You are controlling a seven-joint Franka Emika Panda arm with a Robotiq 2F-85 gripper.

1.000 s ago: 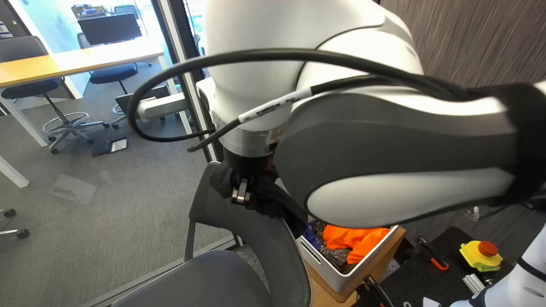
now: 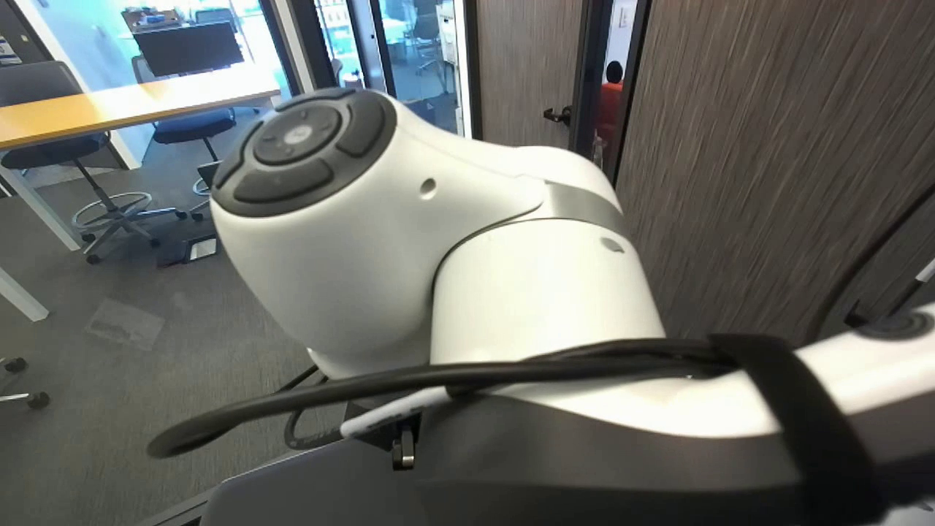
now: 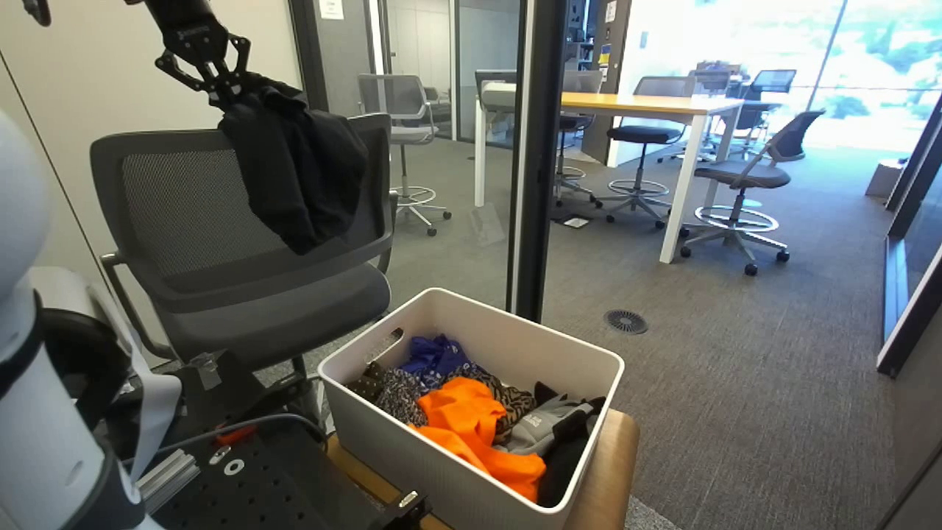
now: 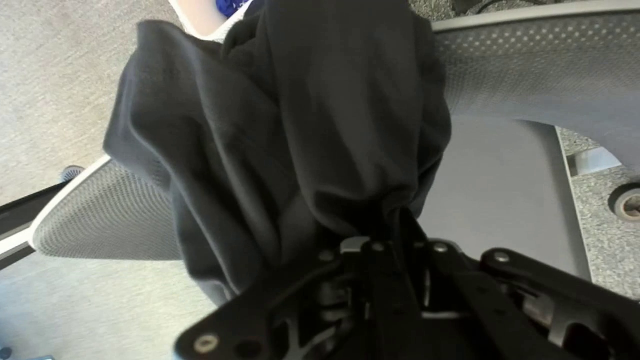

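Black cloth (image 3: 296, 168) hangs from my gripper (image 3: 228, 91), which is shut on its upper end. It drapes in folds in front of the upper backrest of the grey office chair (image 3: 194, 212). From the wrist, the cloth (image 4: 354, 102) spreads away from the fingertips and covers much of the view; the gripper pinches a bunched part of it. Whether the cloth touches the backrest I cannot tell. In exterior view 1 the arm hides the cloth and most of the chair.
A white bin (image 3: 565, 353) holding orange, blue, patterned and grey clothes stands on a wooden surface (image 3: 618, 442) beside the chair. A black perforated board (image 3: 256, 486) lies left of the bin. Open floor (image 3: 751, 371) stretches to the right.
In exterior view 1 the arm has swung across and now blocks the chair and bin. The gripper and black cloth, seen above the chair back a second ago, are hidden there now.
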